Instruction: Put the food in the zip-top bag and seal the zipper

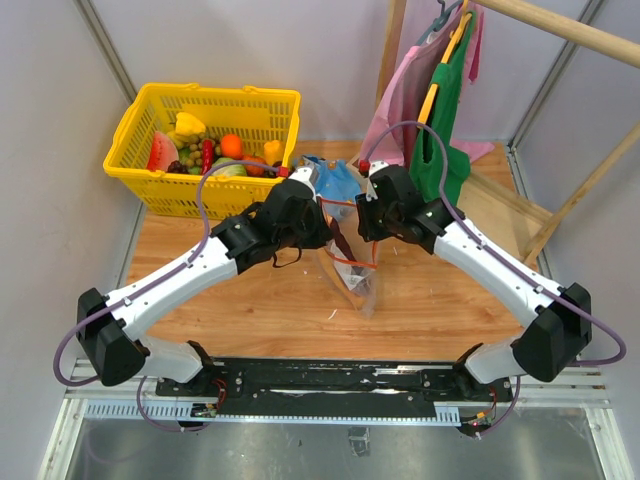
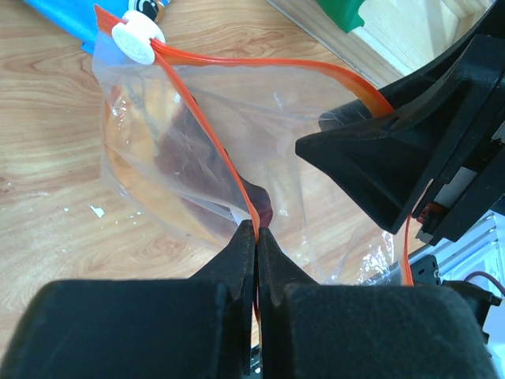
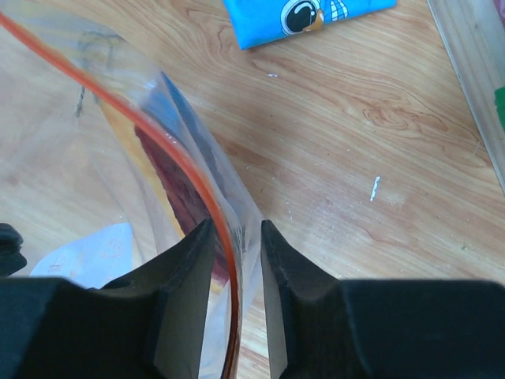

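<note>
A clear zip bag [image 1: 362, 279] with an orange zipper rim hangs between my grippers in the top view, mouth spread wide. Inside it show a dark red food piece [image 2: 188, 150] and a tan one [image 1: 345, 291]. The left gripper is shut on the orange rim [image 2: 207, 126], which runs between its fingertips. My right gripper has its fingers part open, on either side of the rim's other stretch [image 3: 180, 154]. A white zipper slider [image 2: 137, 36] sits at the far corner of the rim.
A blue package [image 1: 332, 180] lies behind the bag. The yellow basket [image 1: 215, 97] of food stands at the back left. Green and pink cloths hang by a wooden frame [image 1: 500, 195] on the right. Table [image 1: 250, 320] is free in front.
</note>
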